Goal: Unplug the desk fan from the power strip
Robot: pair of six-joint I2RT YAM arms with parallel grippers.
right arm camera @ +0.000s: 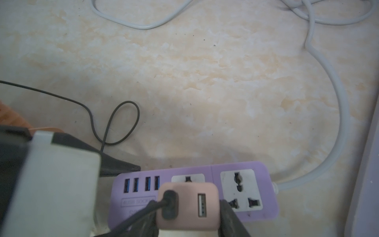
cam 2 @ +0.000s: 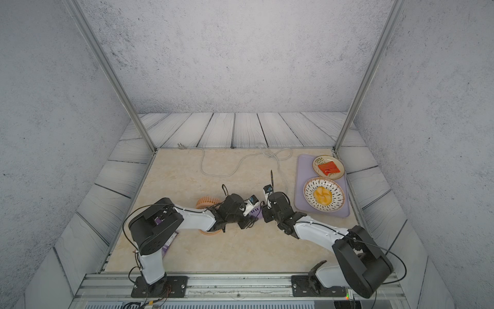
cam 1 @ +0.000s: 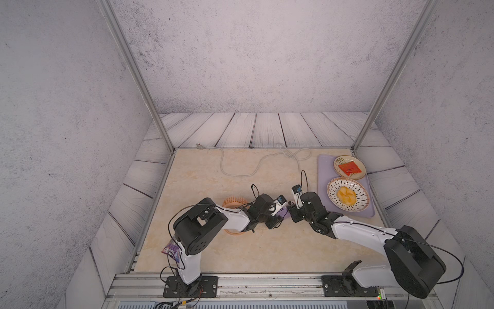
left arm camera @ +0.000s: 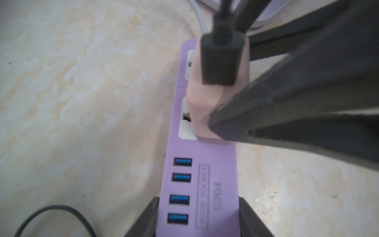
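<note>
A lavender power strip (left arm camera: pixel 197 152) with two socket blocks and several USB ports lies on the table. My left gripper is shut on its USB end, one finger along each long side. A pink block-shaped plug (right arm camera: pixel 188 209) with a dark cable sits over the socket nearer the USB ports. Around that plug my right gripper is shut, a finger on either side. Whether its prongs are still in the holes, I cannot tell; the underside is hidden. Partly under the left arm is the orange basket.
On the right, a lavender tray (cam 1: pixel 325 170) bears two patterned dishes with food. The strip's white cord (right arm camera: pixel 340 106) runs to the back edge. A purple packet (cam 1: pixel 171 250) lies front left. Both arms meet closely at the strip; the front middle is clear.
</note>
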